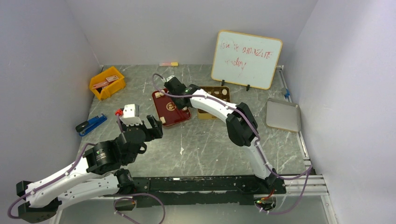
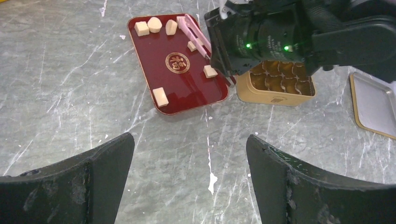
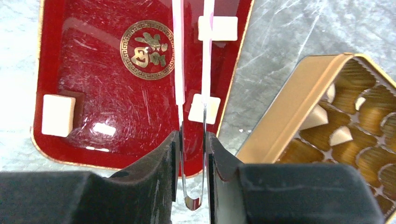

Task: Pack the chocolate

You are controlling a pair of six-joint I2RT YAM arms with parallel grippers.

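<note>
A red tray with a gold emblem holds several pale chocolate pieces, such as the square piece and two on its right side. Beside it on the right stands a gold box with compartments, some holding pieces. My right gripper holds pink-white tweezers part open over the tray's right side, passing above the lower-right piece, with their tips at the tray's back end. My left gripper stands open over bare table, with nothing between its fingers.
An empty grey tray lies at the right. A yellow bin, a blue stapler and a whiteboard stand around the table's edges. The front middle of the table is clear.
</note>
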